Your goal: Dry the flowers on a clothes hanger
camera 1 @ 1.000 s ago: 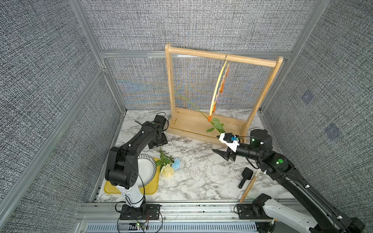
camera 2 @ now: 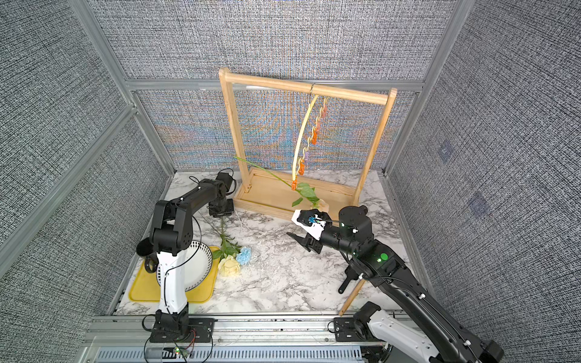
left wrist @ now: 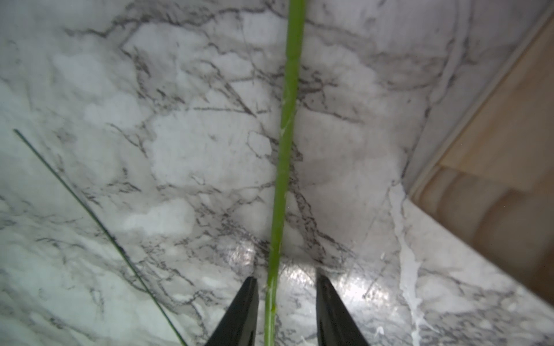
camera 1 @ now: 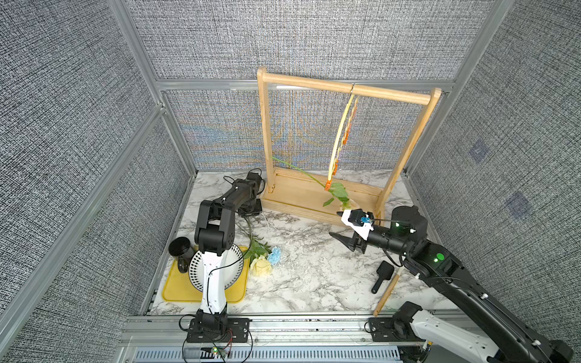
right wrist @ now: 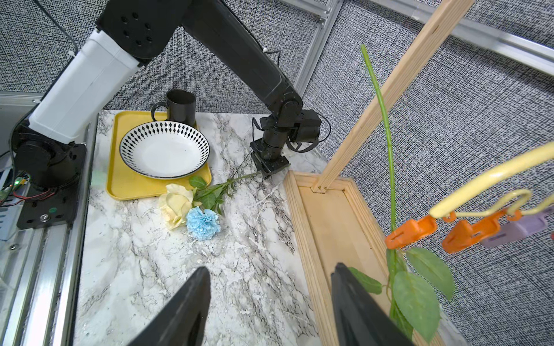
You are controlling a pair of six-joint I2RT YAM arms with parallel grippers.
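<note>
A green stem with leaves (right wrist: 416, 294) hangs from an orange clip (right wrist: 411, 233) on the hanger (camera 1: 336, 139), which hangs from the wooden rack (camera 1: 308, 83). My right gripper stands open just in front of it, nothing between its fingers. A cream rose (right wrist: 176, 204) and a blue carnation (right wrist: 203, 225) lie with their stems on the marble table by the tray. My left gripper is open over a green stem (left wrist: 282, 167), low near the table; a thinner stem (left wrist: 92, 213) lies to its left.
A yellow tray (camera 1: 175, 290) holds a plate and black mug (right wrist: 181, 106) at left. The rack's tray base (camera 1: 302, 193) fills the back. A black scoop (camera 1: 382, 275) and wooden stick lie at right. The table's middle is clear.
My left arm has swung right and toward the back, its gripper moving over the stems beside the rack. The hanging stem has shifted slightly; my right arm is nearly still.
</note>
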